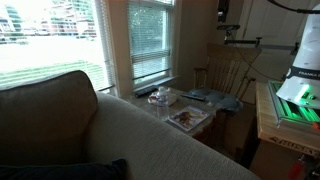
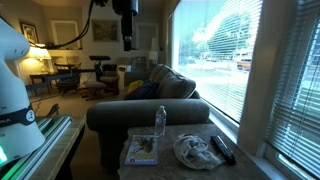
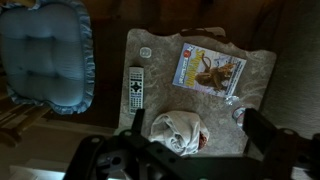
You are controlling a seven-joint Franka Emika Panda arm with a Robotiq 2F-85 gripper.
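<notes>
High above a small table my gripper stands open, its two dark fingers wide apart with nothing visible between them. Below lie a crumpled white cloth (image 3: 178,133), a remote (image 3: 136,90) and a magazine (image 3: 209,70) with a colourful cover. A clear bottle (image 3: 239,116) appears near the right finger in the wrist view. In exterior view 2 the bottle (image 2: 160,122) is upright behind the magazine (image 2: 142,151); the cloth (image 2: 196,152) sits right of them, beside the dark remote (image 2: 222,150). The gripper (image 2: 127,42) hangs well clear of everything there.
A sofa (image 2: 180,85) borders the table's far side in exterior view 2, with windows (image 2: 235,60) to the right. A wooden chair with a blue cushion (image 3: 42,55) stands beside the table. Bare tabletop (image 3: 160,62) shows between remote and magazine.
</notes>
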